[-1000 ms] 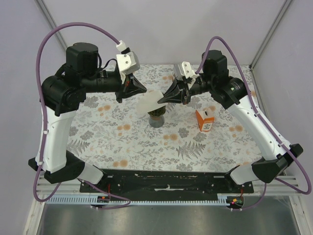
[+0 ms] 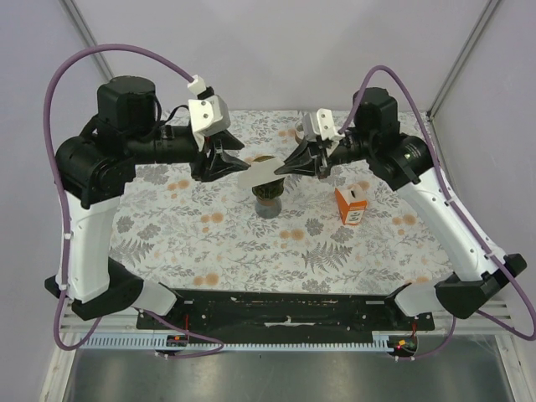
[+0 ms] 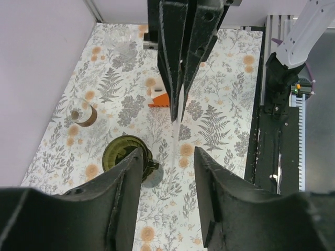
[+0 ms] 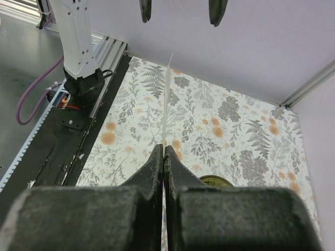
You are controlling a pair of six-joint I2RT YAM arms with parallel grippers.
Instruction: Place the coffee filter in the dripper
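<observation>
A white paper coffee filter [image 2: 258, 174] hangs from my right gripper [image 2: 286, 165], whose fingers are shut on its edge. In both wrist views it shows nearly edge-on, as a thin pale strip. The dark green dripper [image 2: 269, 190] stands on a clear base just below and behind the filter; its round opening [image 3: 118, 146] shows in the left wrist view. My left gripper [image 2: 226, 165] is just left of the filter, its fingers [image 3: 126, 193] apart with the filter beyond their tips, nothing held.
An orange box [image 2: 351, 206] stands to the right on the floral mat. In the left wrist view a clear cup [image 3: 81, 111] stands behind the dripper. The front of the mat is free.
My left gripper has shifted slightly away from the filter to the left and its fingers have opened. The right gripper has moved a little to the right, still with the filter.
</observation>
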